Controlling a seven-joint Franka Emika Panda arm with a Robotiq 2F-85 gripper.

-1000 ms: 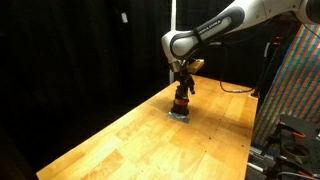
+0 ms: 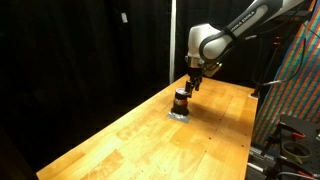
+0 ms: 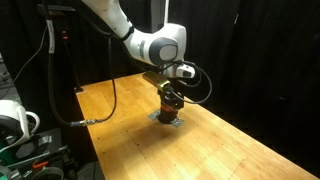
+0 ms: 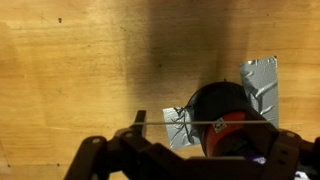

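Observation:
A black round object with a red band stands upright on the wooden table [image 2: 180, 106], held down by silver tape [image 2: 178, 117]. Over the table beside it hovers my gripper [image 2: 194, 88], right of the object in exterior view 1. From the wrist, the round black object [image 4: 214, 100] appears at lower right, its red part [image 4: 220, 132] partly hidden by my right finger [image 4: 285, 150]. The gripper is open, its fingers wide apart; a thin pale line [image 4: 180, 123] stretches straight across between their tips. What that line is, I cannot tell.
Strips of silver tape [image 4: 261, 85] lie on the wood around the object. Cables [image 3: 205, 88] loop around the wrist. Bare wooden table [image 2: 110, 145] extends in front and to the left, with black curtains [image 2: 80, 60] behind.
In exterior view 1 my arm has shifted right, away from the black object, which it stood close above one second ago. The object has stayed in place.

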